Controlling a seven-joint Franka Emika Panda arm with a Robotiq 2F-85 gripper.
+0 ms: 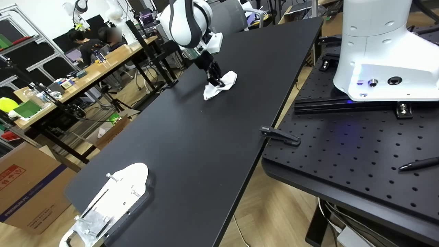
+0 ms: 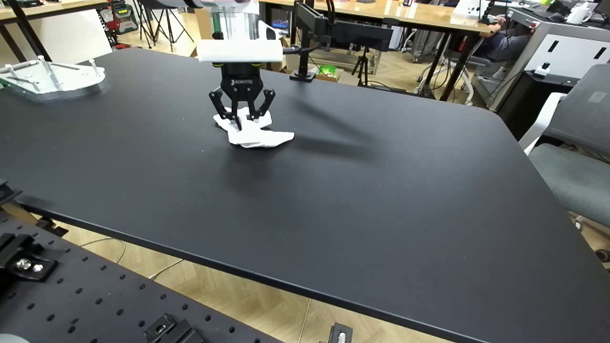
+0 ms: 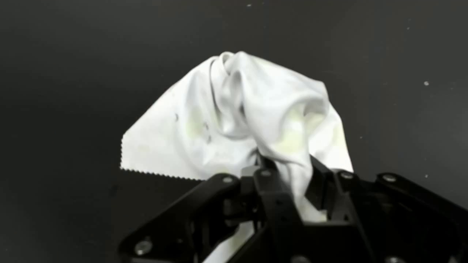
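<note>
A crumpled white cloth [image 3: 280, 96] with faint yellowish patches lies on the black table; its zigzag-cut edge spreads to the left in the wrist view. My gripper points down into it, part open, and a raised fold of the cloth runs between the fingers. Exterior view 2 shows the gripper [image 2: 244, 119] low over the cloth [image 2: 260, 137], its tips somewhat apart. From exterior view 1, the gripper [image 1: 216, 80] hides part of the cloth [image 1: 228, 80]. Whether both fingers press on the fold cannot be made out.
A white plate-like fixture with upright pegs [image 1: 127, 183] stands at the table's other end. A black clamp [image 1: 280, 136] sits at the table edge beside the perforated board [image 1: 349, 152]. Most of the black table [image 2: 400, 217] is bare.
</note>
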